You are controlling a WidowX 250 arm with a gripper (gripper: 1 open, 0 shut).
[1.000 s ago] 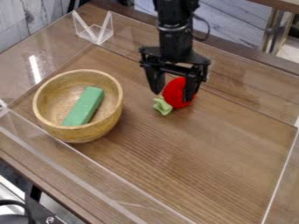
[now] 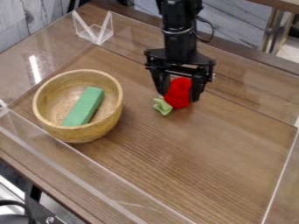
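My black gripper (image 2: 179, 73) is open, its fingers hanging over a red object (image 2: 179, 91) with a green tip (image 2: 162, 104), which looks like a strawberry or similar toy, on the wooden table (image 2: 198, 166). The fingers partly cover the top of the red object; whether they touch it I cannot tell.
A wooden bowl (image 2: 114, 118) with a green block (image 2: 84, 107) in it stands at the left. A clear plastic V-shaped item (image 2: 93, 26) is at the back left. The front and right of the table are clear.
The gripper has moved slightly to the right over the red object since about a second ago; the object looks unmoved.
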